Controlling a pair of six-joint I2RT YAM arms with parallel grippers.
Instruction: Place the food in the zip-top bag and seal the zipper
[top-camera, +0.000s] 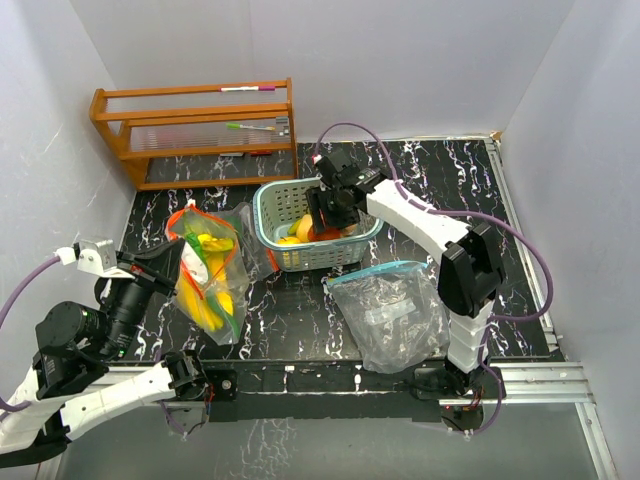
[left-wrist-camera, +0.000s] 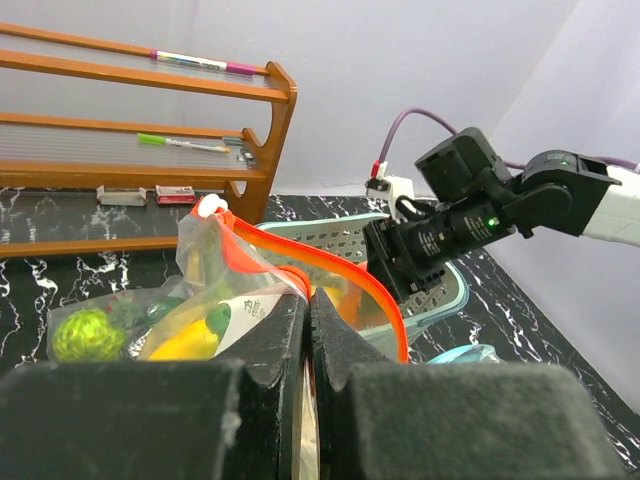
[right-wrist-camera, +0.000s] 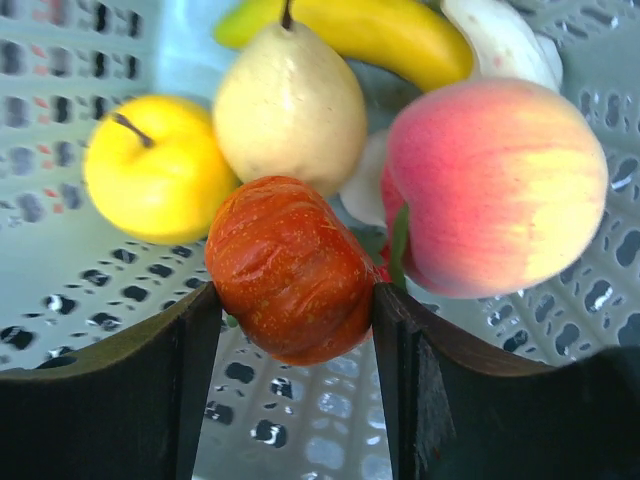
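My left gripper is shut on the orange-edged rim of a zip top bag (top-camera: 213, 300), which holds yellow food and stands left of the basket. My right gripper is down in the pale green basket (top-camera: 275, 250), its fingers either side of a red-orange food item (right-wrist-camera: 288, 260); whether it grips firmly is unclear. Around it lie a yellow fruit (right-wrist-camera: 150, 170), a pear (right-wrist-camera: 290, 100), a peach (right-wrist-camera: 500, 190), a banana (right-wrist-camera: 380, 40) and white items.
An empty zip bag (top-camera: 388, 320) lies at front right. Another bag with green food (left-wrist-camera: 88, 335) lies behind the held one. A wooden rack (top-camera: 200, 87) with pens stands at back left.
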